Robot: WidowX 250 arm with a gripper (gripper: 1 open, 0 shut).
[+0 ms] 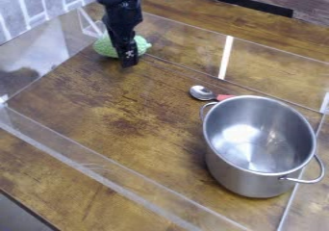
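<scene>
My black gripper [127, 54] points down at the upper left, beside a pale green textured oblong object [106, 46] that it partly hides. The fingers' spacing and whether they touch the object are hard to make out. A large steel pot [257, 172] with two handles stands on the wooden surface at the lower right, and a spoon [202, 92] with a red handle lies just behind it.
Clear low walls or strips border the wooden work area [129, 129], whose middle and front left are bare. A dark slot shows in the wood at the back right.
</scene>
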